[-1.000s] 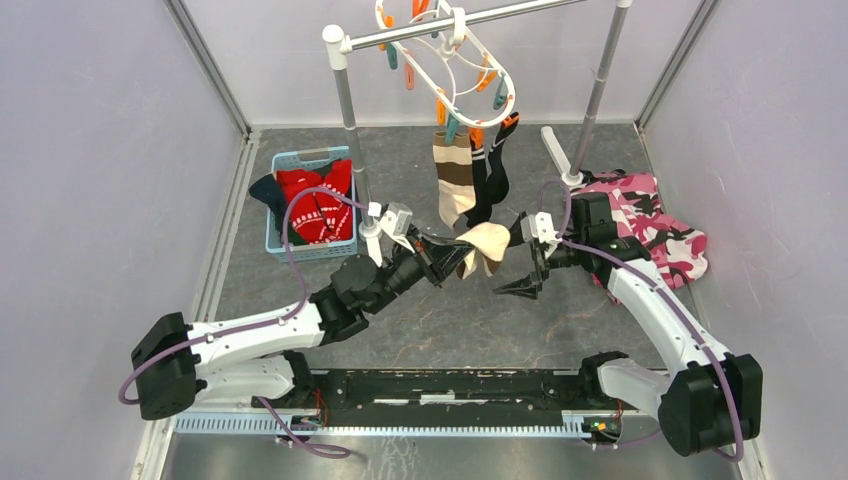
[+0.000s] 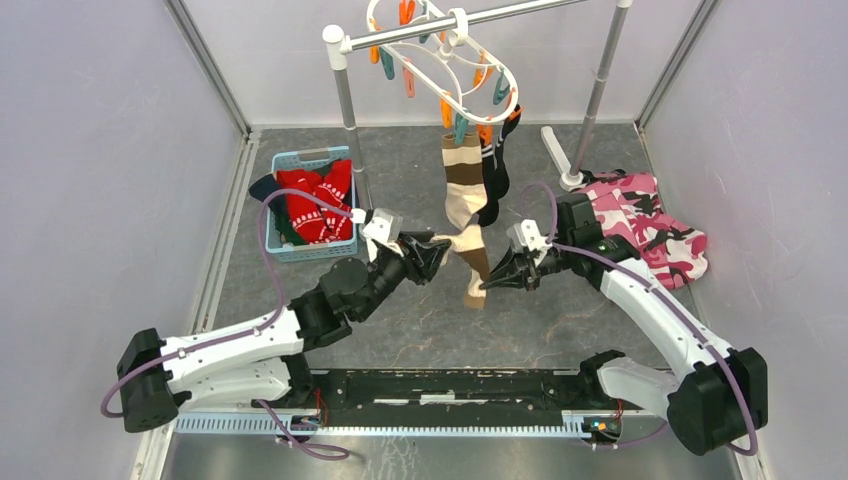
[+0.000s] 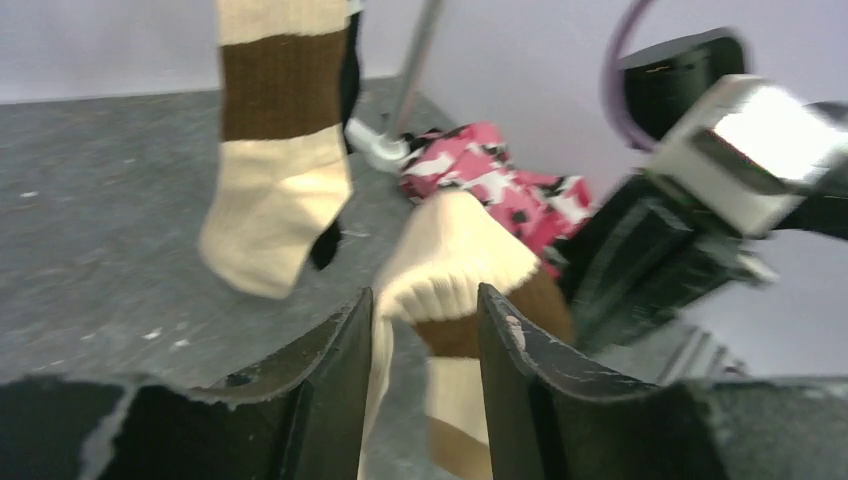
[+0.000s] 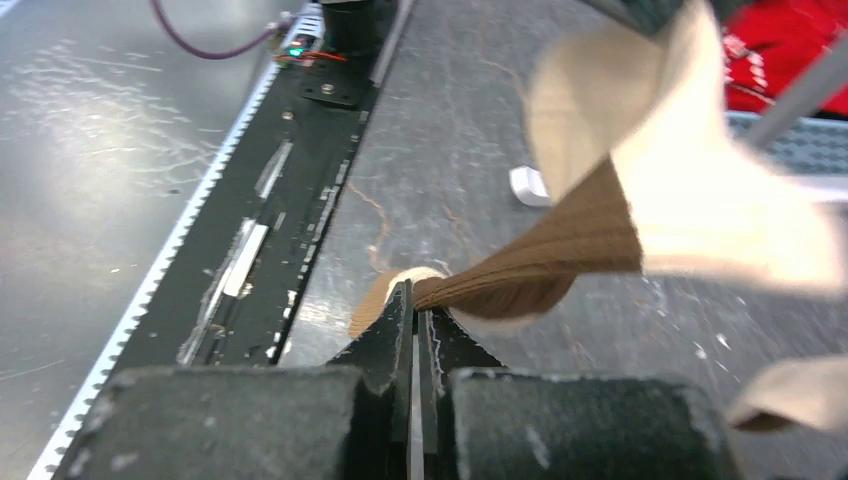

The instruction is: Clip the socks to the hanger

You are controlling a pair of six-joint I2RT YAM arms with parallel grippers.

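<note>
A brown-and-cream striped sock (image 2: 467,243) stretches between my two grippers. My right gripper is shut on its brown band, with the cloth bunched at the fingertips. The left gripper stands open; the sock's cream part lies against the inner side of one finger (image 3: 352,345), with a gap to the other. Behind them, a matching striped sock (image 2: 464,180) and black socks (image 2: 491,178) hang from clips on the white hanger (image 2: 489,121). A teal clip (image 2: 461,126) is above the striped one.
At the left stands a blue basket (image 2: 310,253) with red socks (image 2: 318,205) in it. A pink camouflage cloth (image 2: 650,230) lies on the floor at the right. The rack's pole (image 2: 347,105) rises near the basket. Grey floor in front of the arms is clear.
The left gripper has drawn back to the left and opened. My right gripper, open before, has come toward the front and left and shut on the sock, now stretched out. The hanger has turned slightly.
</note>
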